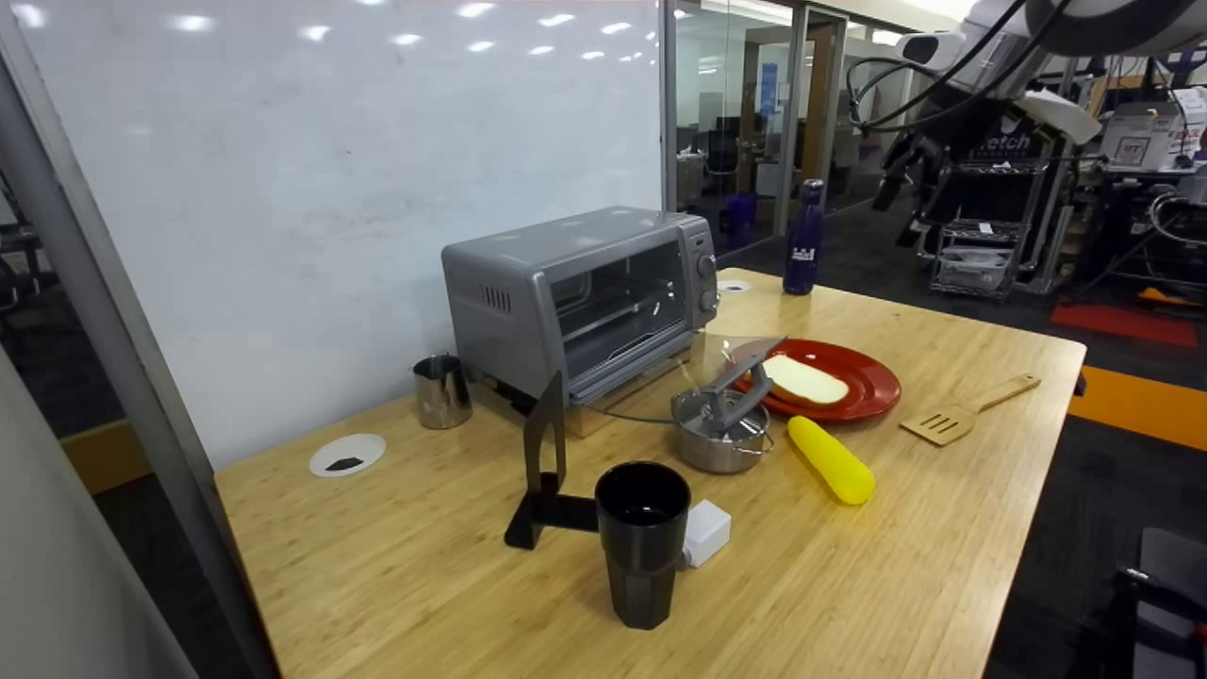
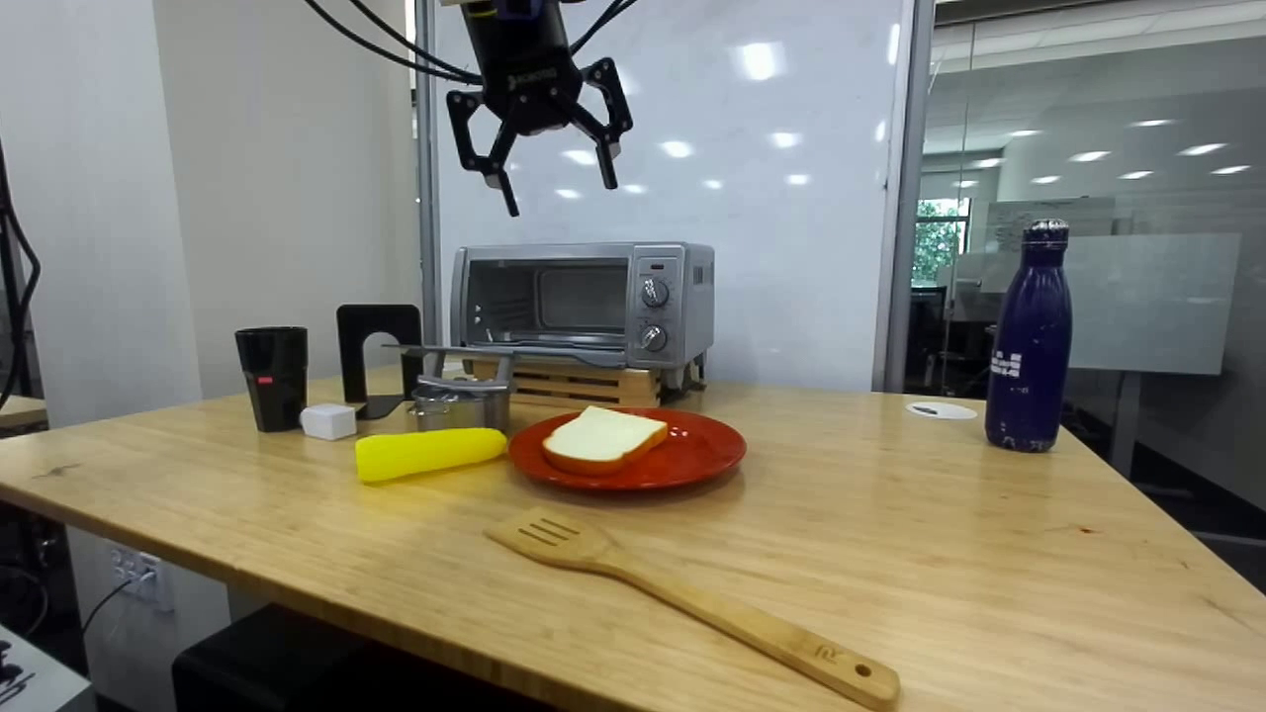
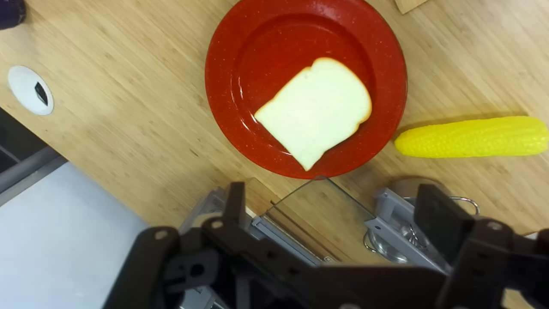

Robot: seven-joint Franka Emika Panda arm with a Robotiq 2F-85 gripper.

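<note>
My gripper (image 2: pixel 563 198) hangs open high above the table, its two fingers spread with nothing between them. In the wrist view, a slice of white bread (image 3: pixel 319 109) lies flat on the red plate (image 3: pixel 226 98), beyond the fingertips. The grey toaster oven (image 1: pixel 532 243) stands against the whiteboard with its glass door (image 3: pixel 319 206) lowered. Beside the plate lies a yellow corn cob (image 2: pixel 429 453). Near the door's end sits a small metal pot (image 1: pixel 721 445), partly covered in the wrist view by the door frame and a finger.
A wooden spatula (image 2: pixel 700 603) lies near the front edge. The dark blue bottle (image 2: pixel 1029 344) stands upright at the right. A black cup (image 1: pixel 641 543), a white box (image 1: pixel 708 532), a black stand (image 1: pixel 548 464) and a metal pitcher (image 1: pixel 441 391) occupy the other side. Bare table separates plate and bottle.
</note>
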